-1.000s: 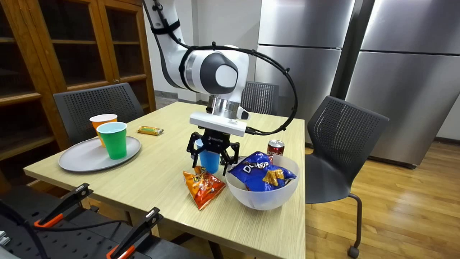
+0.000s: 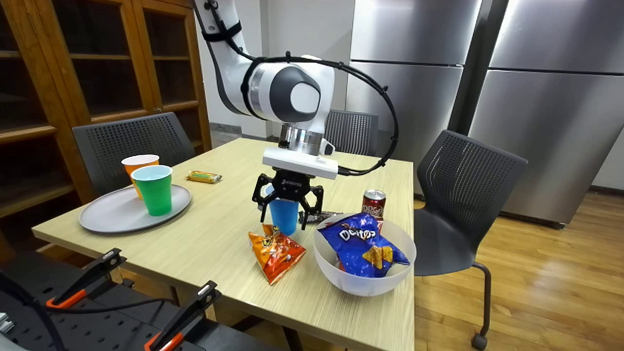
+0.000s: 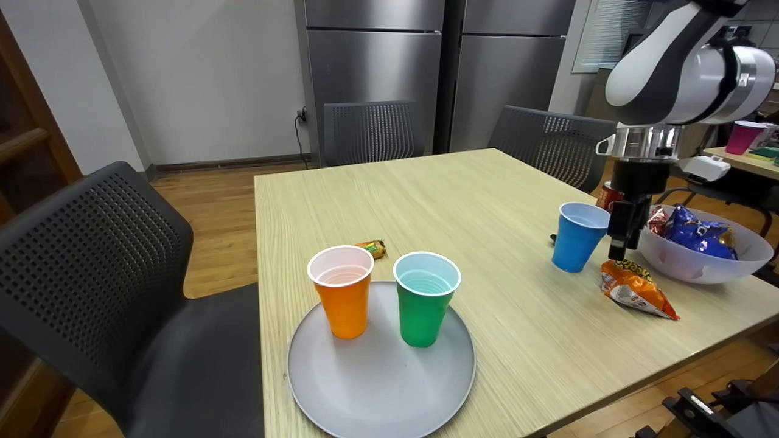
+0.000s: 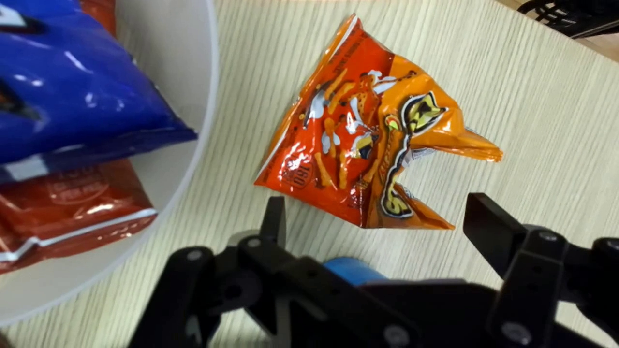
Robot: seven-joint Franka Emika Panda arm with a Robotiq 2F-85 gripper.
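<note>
My gripper hangs over the table with its fingers apart and nothing held. Behind its fingers in exterior view 1 stands an upright blue cup; only a sliver of that cup shows in the wrist view. An orange Cheetos bag lies on the table, just ahead of the fingertips in the wrist view. Beside it, to the right in exterior view 1, is a translucent white bowl. A blue Doritos bag and a red bag lie in that bowl.
A dark red can and a dark wrapper sit behind the bowl. On a grey plate stand an orange cup and a green cup. A small yellow wrapped bar lies farther back. The table's middle is free.
The bowl with its bags has shifted right and toward the near edge in exterior view 1. My gripper has risen slightly and turned a little. The Cheetos bag has stayed put.
</note>
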